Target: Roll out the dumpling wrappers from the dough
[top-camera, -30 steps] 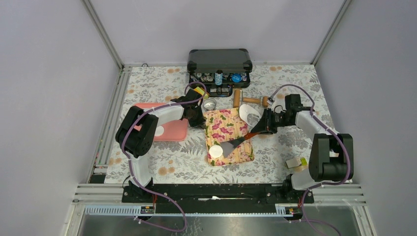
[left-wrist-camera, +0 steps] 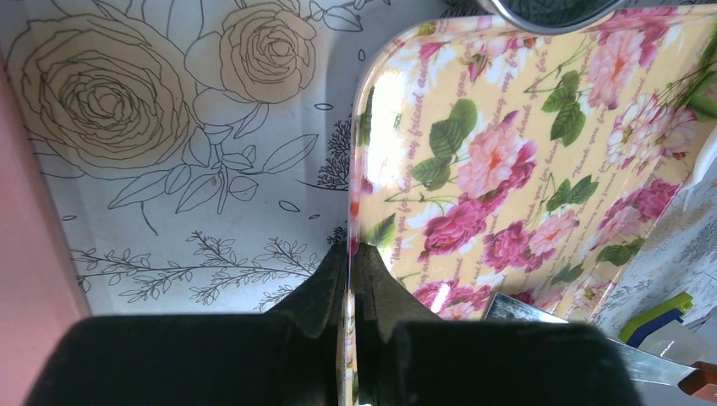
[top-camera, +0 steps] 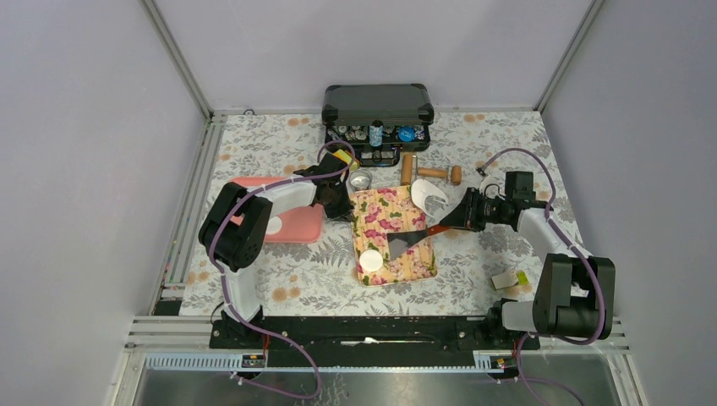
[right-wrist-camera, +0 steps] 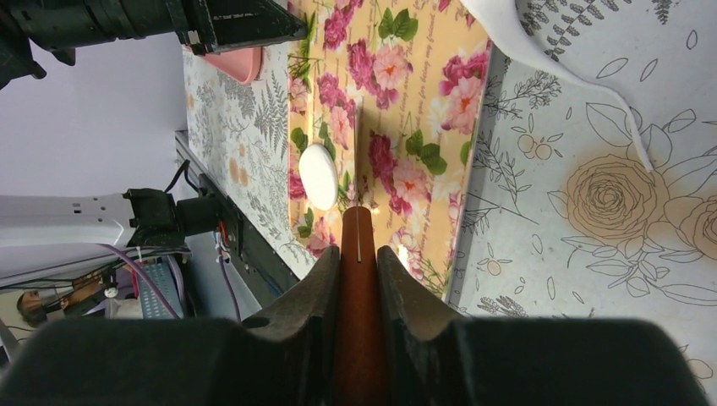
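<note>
A round white dough piece (top-camera: 370, 260) lies flat near the front left corner of the floral board (top-camera: 377, 207). My left gripper is shut on the board's left edge. In the right wrist view, my right gripper is shut on the brown handle (right-wrist-camera: 359, 296) of a spatula. The spatula's wide metal blade (top-camera: 404, 243) is over the board, right of the dough (right-wrist-camera: 319, 176) and apart from it. Another white disc (top-camera: 273, 225) lies in the pink tray (top-camera: 307, 228), partly hidden by my left arm.
A white scoop (top-camera: 429, 198) overlaps the board's back right corner. Behind the board are a metal cup (top-camera: 360, 179), a wooden mallet (top-camera: 435, 172) and an open black case (top-camera: 377, 110). A small yellow-green item (top-camera: 522, 277) lies front right.
The spatula blade was beside the dough and is now further to the right, clear of it. My right arm has shifted rightward with the spatula. My left gripper stays put.
</note>
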